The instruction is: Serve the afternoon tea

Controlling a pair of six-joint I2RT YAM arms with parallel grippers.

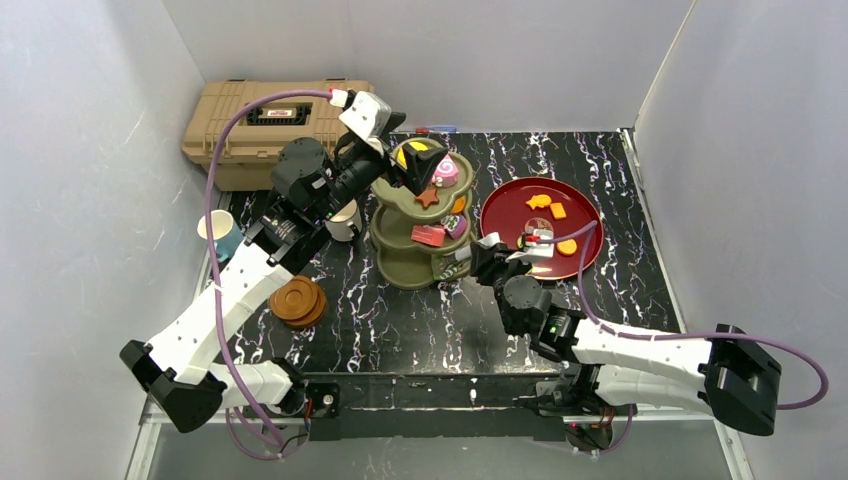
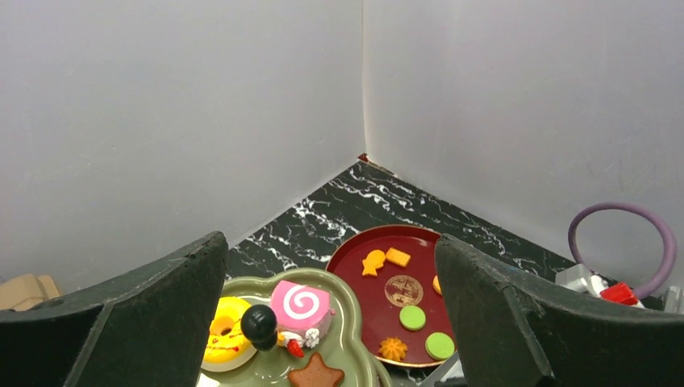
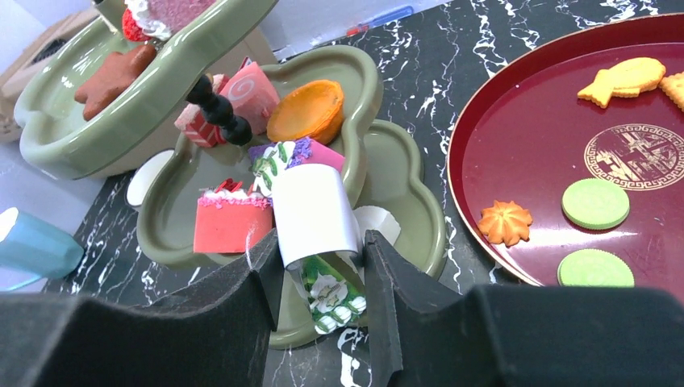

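Observation:
A three-tier green stand (image 1: 400,275) holds toy sweets. Over its top tier, my left gripper (image 1: 420,168) stands open; in its wrist view the stand's black knob (image 2: 260,326), a yellow donut (image 2: 224,334) and a pink swirl cake (image 2: 302,305) show beyond the fingers (image 2: 173,302). At the bottom tier's right side, my right gripper is open, its fingers (image 3: 262,290) either side of a green cake with white flowers (image 3: 329,294) and a white curved piece (image 3: 314,210). Whether the fingers touch them I cannot tell.
To the right lies a red round tray (image 1: 585,255) with several biscuits. Mugs (image 1: 344,222), brown coasters (image 1: 298,300) and a tan case (image 1: 270,125) stand on the left. The front middle of the table is clear.

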